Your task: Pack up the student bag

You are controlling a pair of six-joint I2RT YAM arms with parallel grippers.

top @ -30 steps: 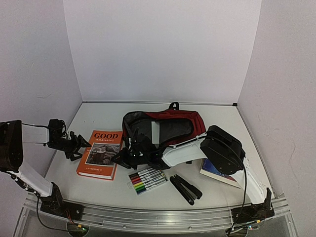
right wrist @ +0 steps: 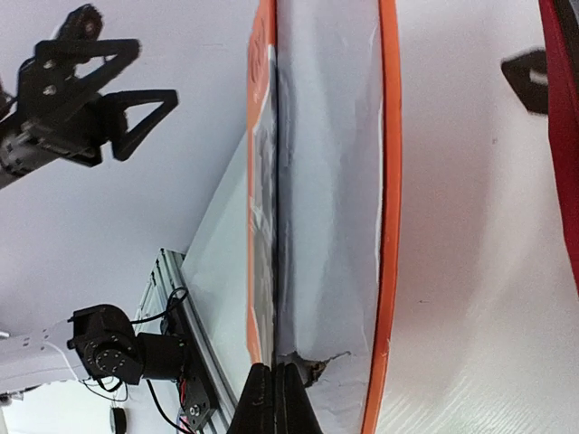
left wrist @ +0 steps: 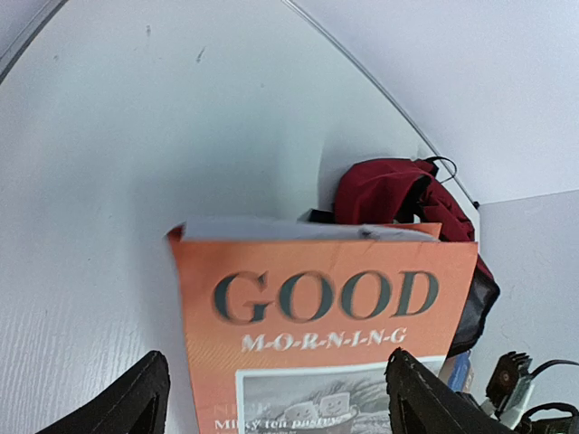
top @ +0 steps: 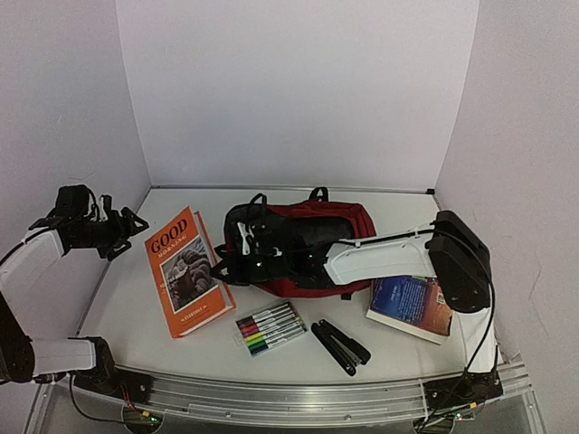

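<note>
The orange "GOOD MORNING" book (top: 187,271) is raised and tilted at the left of the table, its cover toward the top camera. At its right side is my right gripper (top: 224,264); in the right wrist view its fingers (right wrist: 260,402) are closed on the front cover's edge, with the pages beside them. My left gripper (top: 129,235) stands apart at the book's left. Its fingers (left wrist: 127,398) are spread wide, nothing held, the book beyond them. Behind the right arm lies the red and black bag (top: 362,221), partly hidden.
A pack of coloured markers (top: 270,327) and a black stapler-like item (top: 342,346) lie at the front middle. The blue book (top: 412,303) sits at the right, partly covered by the right arm. Free table shows at the front left.
The orange book has risen and turned from lying flat. My right arm has swung up with it, now covering more of the bag. The left gripper has moved back and left, away from the book.
</note>
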